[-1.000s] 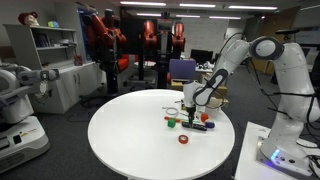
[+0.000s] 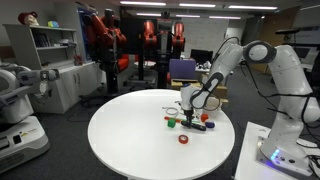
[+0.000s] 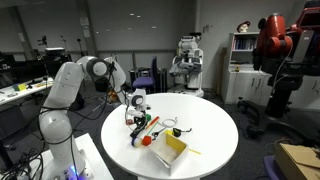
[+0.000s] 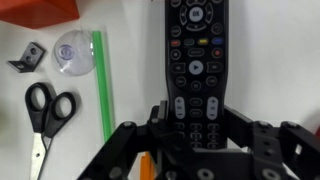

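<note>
A black remote control (image 4: 197,70) with many buttons runs down the middle of the wrist view, on the white table. The black fingers of my gripper stand on either side of its lower part. They lie close to its edges, and whether they touch it I cannot tell. In exterior view 1 the gripper (image 2: 188,119) is low over the table among small objects. Exterior view 2 shows the gripper (image 3: 132,122) low at the left part of the table, its fingertips too small to make out.
Left of the remote lie scissors (image 4: 48,122), a green stick (image 4: 102,85), a clear round piece (image 4: 73,52) and a red block (image 4: 52,8). A cream box (image 3: 170,153) stands near the arm. A red ring (image 2: 183,138) lies nearer exterior view 1, where the table's left side is clear.
</note>
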